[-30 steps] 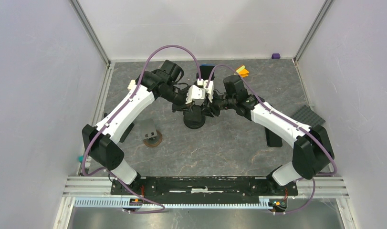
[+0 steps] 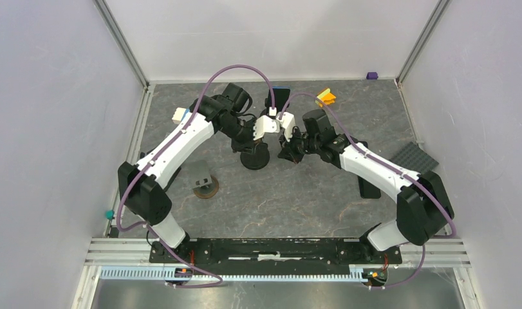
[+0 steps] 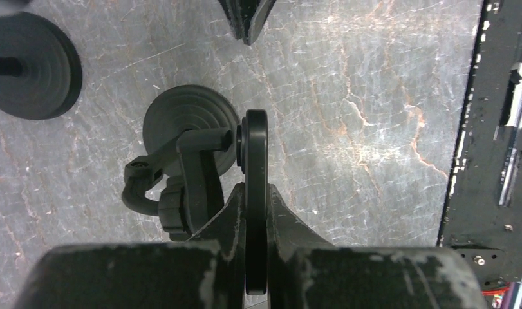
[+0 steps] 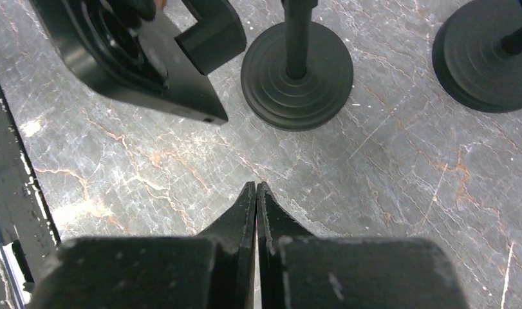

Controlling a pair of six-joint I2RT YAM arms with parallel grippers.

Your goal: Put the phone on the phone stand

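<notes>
A black phone stand with a round base [image 2: 255, 160] stands mid-table beneath my grippers. In the left wrist view, my left gripper is shut on a thin upright black plate [image 3: 257, 148], seen edge-on at the stand's jointed arm [image 3: 200, 180]; whether it is the stand's holder or a phone I cannot tell. My right gripper is just right of the stand, its fingertips together with nothing visible between them. A black phone [image 2: 369, 188] lies on the right of the table, partly under the right arm.
A second stand [image 4: 477, 61] with a dark device stands behind. A grey stand [image 2: 200, 174] is at left, a yellow object [image 2: 326, 96] at back, a dark grey pad [image 2: 414, 158] at far right. The front middle is clear.
Both grippers have moved slightly toward the front, with the right also drawing rightward, away from the left. The middle stand's base has shifted a little left.
</notes>
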